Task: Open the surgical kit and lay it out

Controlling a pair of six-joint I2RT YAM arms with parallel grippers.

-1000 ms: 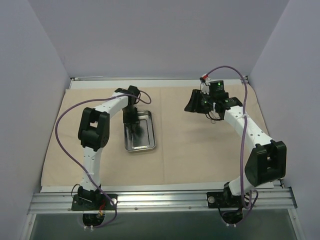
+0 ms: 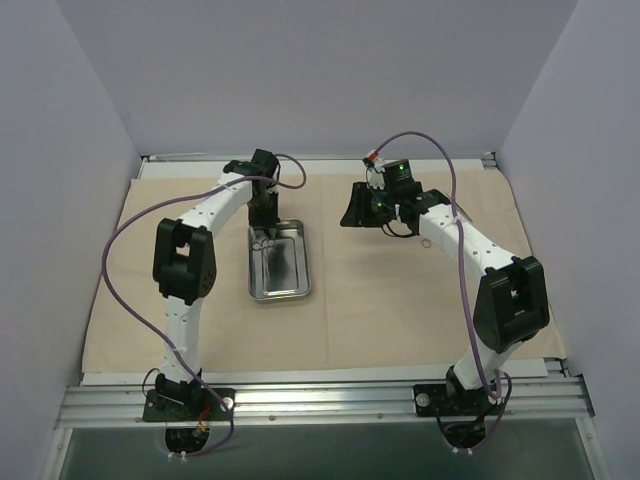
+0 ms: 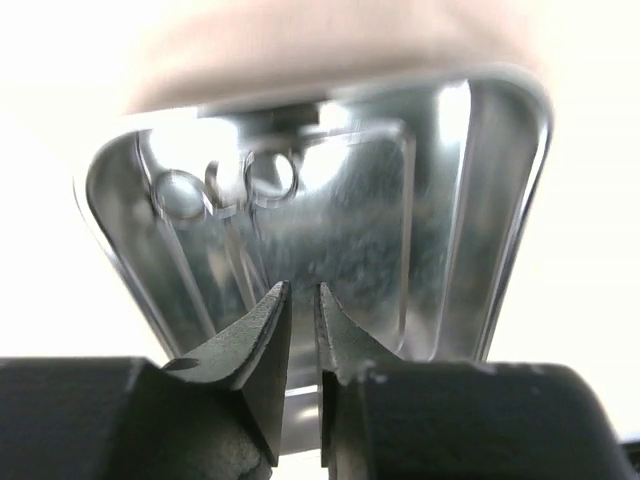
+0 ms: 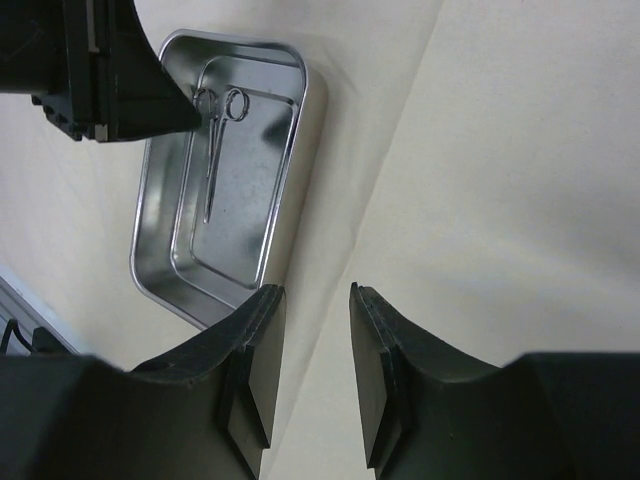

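Observation:
The metal tray point(image 2: 281, 295) lies left of the cloth's middle crease. One ring-handled instrument point(image 4: 214, 165), like scissors or a clamp, rests inside it, its rings toward the far end. Over that far end hangs my left gripper point(image 2: 263, 226), pointing down. In the left wrist view its fingers point(image 3: 262, 325) stand a narrow gap apart, empty, with the instrument's shaft point(image 3: 240, 265) below and to the left. To the right of the tray, above bare cloth, is my right gripper; its fingers point(image 4: 262, 325) are parted around nothing.
Beige cloth point(image 2: 400, 310) covers the table, bare across the front right. On the right side, partly hidden by the right arm, lies another ringed instrument point(image 2: 427, 243). Grey walls bound both sides. Purple cables arch over both arms.
My right gripper has moved left, toward the tray. The left gripper has shifted slightly toward the tray's far end, while the tray stays practically where it was.

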